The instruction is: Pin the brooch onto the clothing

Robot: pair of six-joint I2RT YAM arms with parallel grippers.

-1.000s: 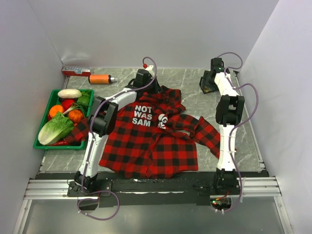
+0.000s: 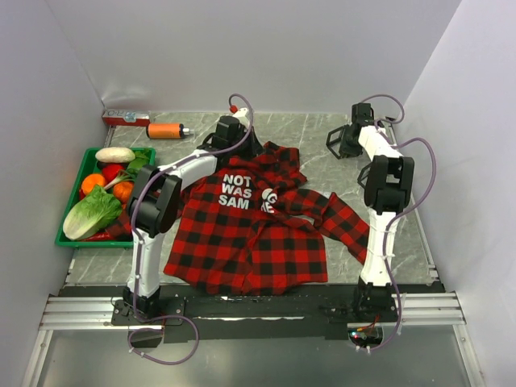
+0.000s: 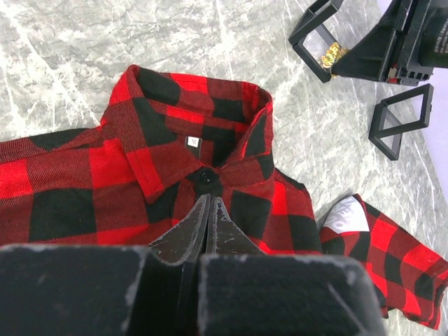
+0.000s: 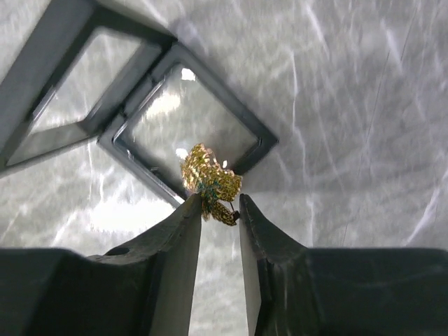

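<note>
A red-and-black plaid shirt (image 2: 218, 250) lies spread on the table, its collar (image 3: 150, 150) toward the back. Over the shirt's upper front, just below the collar button, is my left gripper, shut with nothing showing between its fingertips. The gold brooch (image 4: 210, 183) is at my right gripper's fingertips, above the near corner of a small black-framed clear box (image 4: 189, 126), whose lid stands open. My right gripper is right over that corner, partly open. The brooch's lower end reaches between its fingertips, and the left one overlaps it in view; a firm hold cannot be made out.
Another black-framed piece (image 3: 402, 122) stands right of the brooch box, near the right arm. A green basket of vegetables (image 2: 60, 238) sits at the left. An orange bottle (image 2: 165, 131) and a red box (image 2: 125, 118) lie at the back left. Bare table separates shirt and brooch box.
My right gripper has shifted slightly right and toward the front, and the open box now shows more clearly beside it. The left arm has edged a little left. The shirt is unmoved.
</note>
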